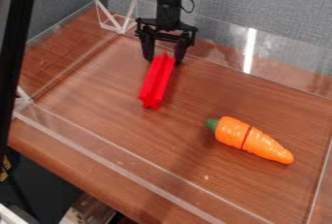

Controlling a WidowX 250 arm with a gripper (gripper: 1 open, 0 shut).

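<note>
My black gripper (165,50) is at the back centre of the wooden table, pointing down at the far end of a long red block (157,82), which lies lengthwise toward the front. Whether the fingers are open or shut, or touch the block, I cannot tell. An orange toy carrot (253,143) with a green top lies at the right front, well apart from the gripper.
Clear walls (253,58) edge the wooden tabletop (111,160), with white brackets (115,18) at the back left. A dark post (14,44) stands at the left. The middle and front of the table are mostly bare.
</note>
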